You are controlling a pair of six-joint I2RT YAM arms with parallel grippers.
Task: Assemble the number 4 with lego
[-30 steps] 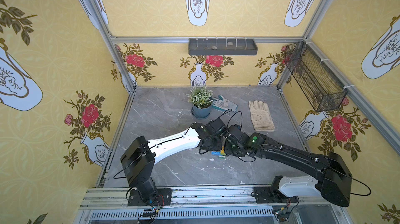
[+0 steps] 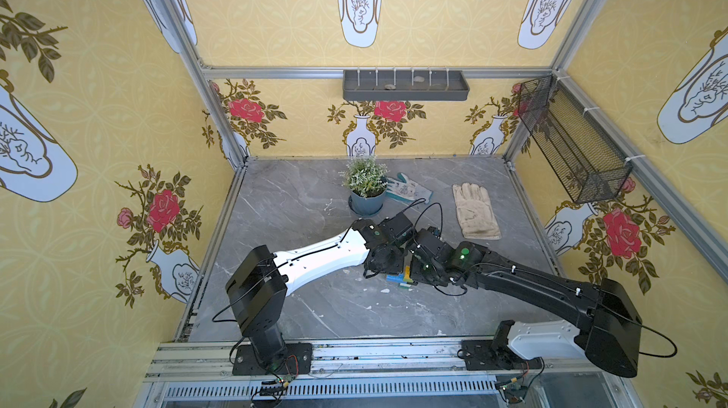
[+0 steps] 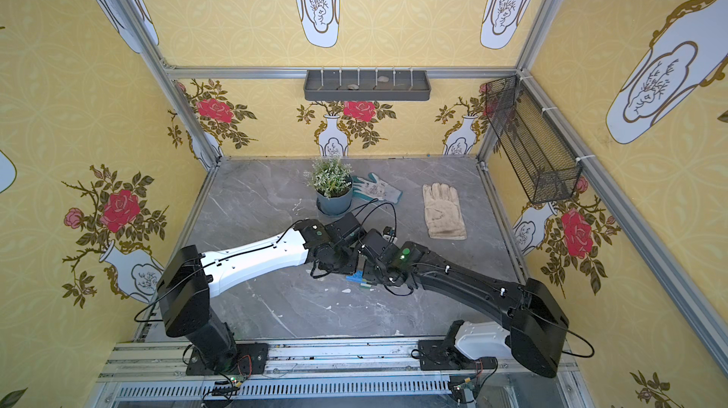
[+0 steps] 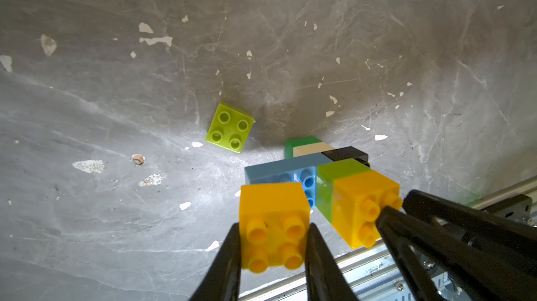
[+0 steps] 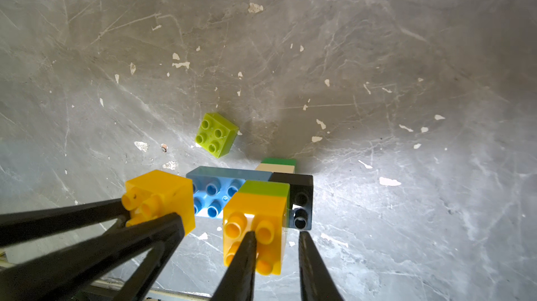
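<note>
In the left wrist view my left gripper is shut on a yellow brick [image 4: 273,203], above a blue brick [image 4: 279,164]. Beside it stands a stack: a yellow brick [image 4: 355,200] on a green one [image 4: 327,189], with a black brick [image 5: 296,189] and green and cream pieces behind. My right gripper, in the right wrist view, is part open at the stack's yellow brick, its fingers at that brick's near side; nothing clearly sits between them. A loose lime brick [image 5: 217,133] lies apart on the table.
A potted plant [image 2: 366,192], a teal glove [image 2: 408,188] and a beige glove [image 2: 475,211] lie at the back. A wire basket [image 2: 574,140] hangs on the right wall. The table's left and front are mostly clear.
The left arm has shifted slightly rightward over the last second; the right arm has moved very slightly. Otherwise the scene looks the same.
</note>
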